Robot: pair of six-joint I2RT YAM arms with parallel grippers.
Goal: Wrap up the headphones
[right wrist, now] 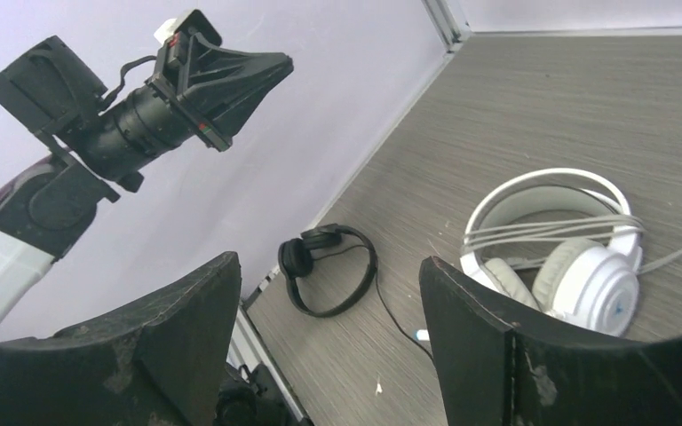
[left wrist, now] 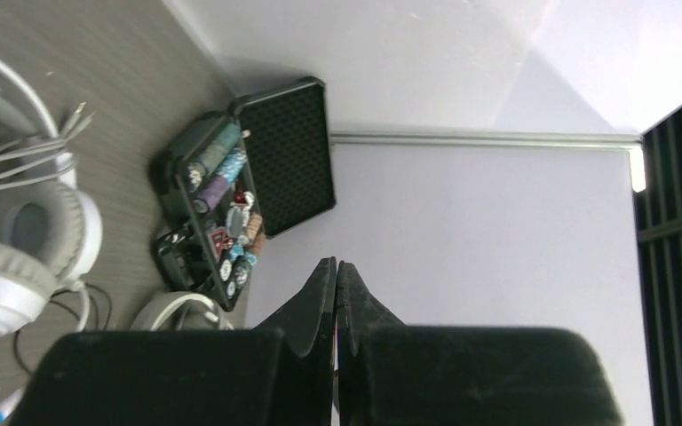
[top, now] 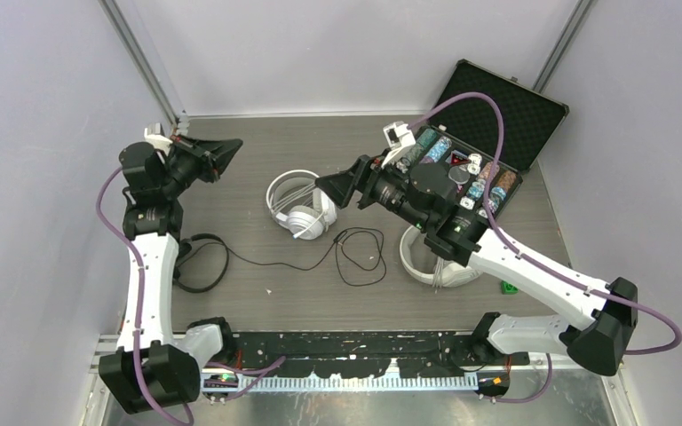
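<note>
Black headphones [top: 223, 266] lie at the table's left side, with their thin black cable [top: 275, 264] running right into a loose loop. The right wrist view shows the whole black headband [right wrist: 355, 299] flat on the table, free of any gripper. My left gripper is raised above the far left of the table, its fingertips pressed together with nothing between them. Near the middle, my right gripper [top: 330, 192] hangs in the air just right of a white headset [top: 277, 193] bundled in its own cable. Its fingers [right wrist: 209, 311] stand wide apart and empty.
A second white headset [top: 411, 259] lies partly under the right arm. Behind that arm is an open black case [top: 508, 111] of small coloured items. A small green block [top: 509, 287] sits at the right. The table's back left is bare.
</note>
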